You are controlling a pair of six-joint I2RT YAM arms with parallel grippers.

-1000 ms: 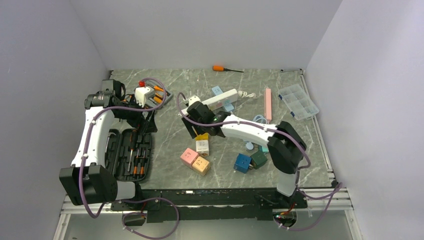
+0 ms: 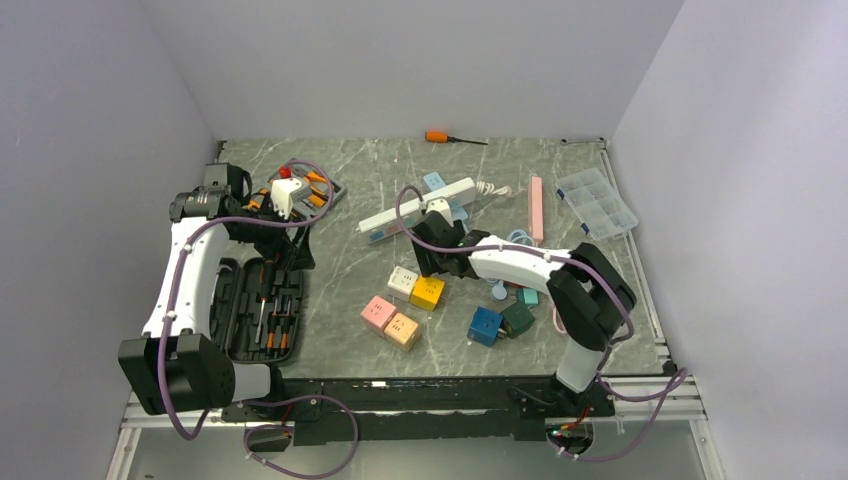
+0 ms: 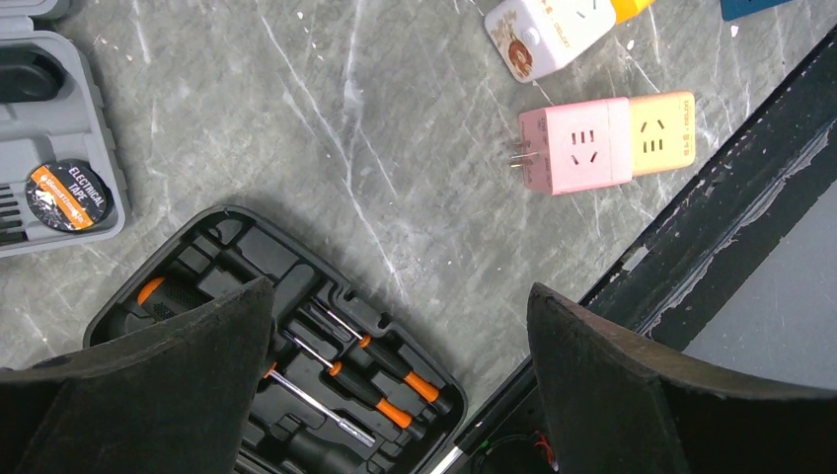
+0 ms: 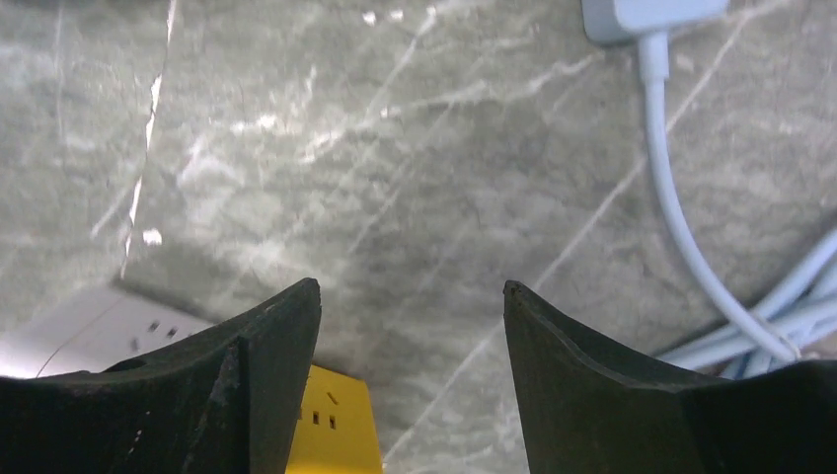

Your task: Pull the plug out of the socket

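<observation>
The white cube socket [image 2: 403, 282] and yellow cube [image 2: 427, 293] sit together at the middle front, also at the top of the left wrist view. My right gripper [image 2: 440, 262] is at their upper right; in the right wrist view the yellow cube [image 4: 336, 425] is at its left finger. Whether it grips anything is unclear. My left gripper is open over the black screwdriver case [image 3: 252, 247]. A pink cube [image 2: 378, 313] with visible prongs adjoins a beige cube [image 2: 401, 331]. A blue cube [image 2: 485, 326] sits beside a green one [image 2: 516, 319].
A white power strip [image 2: 380, 225] lies behind the cubes. A clear divided box [image 2: 597, 203] is at the right, a pink bar [image 2: 535, 205] beside it, cables near the middle right. An orange screwdriver [image 2: 437, 136] lies at the back.
My right gripper has moved right, and the white and yellow cubes have shifted and turned, yellow now to the right of white. The left arm is nearly still.
</observation>
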